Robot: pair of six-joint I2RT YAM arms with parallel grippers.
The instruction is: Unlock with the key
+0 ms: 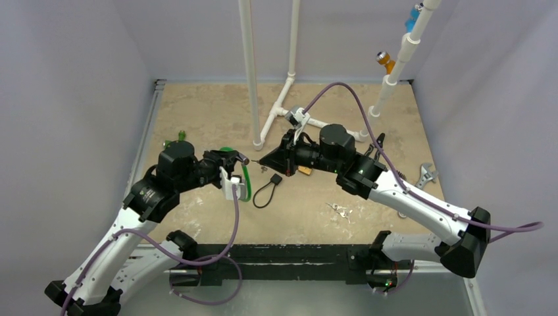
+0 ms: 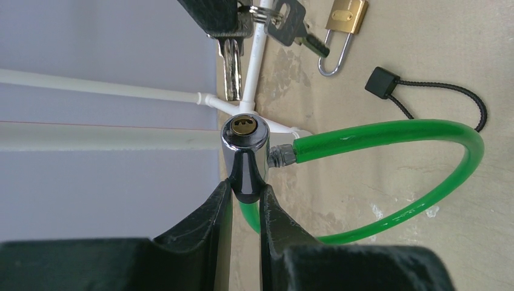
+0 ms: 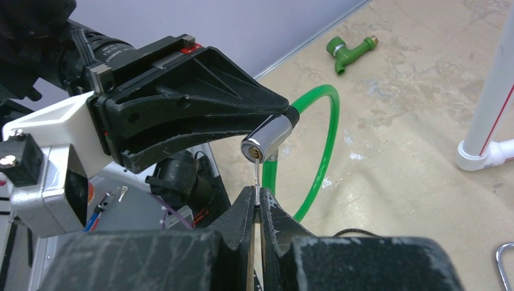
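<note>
A chrome lock cylinder (image 2: 245, 154) on a green cable (image 2: 388, 134) is pinched by its rounded end in my left gripper. Its brass keyhole (image 2: 243, 125) faces the key (image 2: 232, 70). My right gripper is shut on that key, whose blade (image 3: 257, 173) sticks out toward the lock (image 3: 268, 138). In the left wrist view the blade's tip stays apart from the keyhole, a short way beyond and slightly to the left of it. More keys (image 2: 288, 23) dangle on a ring beside the held one. The top view shows both grippers facing each other.
A brass padlock (image 2: 347, 15) and a black looped cable (image 1: 268, 191) lie on the board below. Loose keys (image 1: 341, 211) and a wrench (image 1: 426, 176) are to the right. White pipes (image 1: 250, 72) rise behind the grippers; a green tap (image 3: 350, 54) lies far left.
</note>
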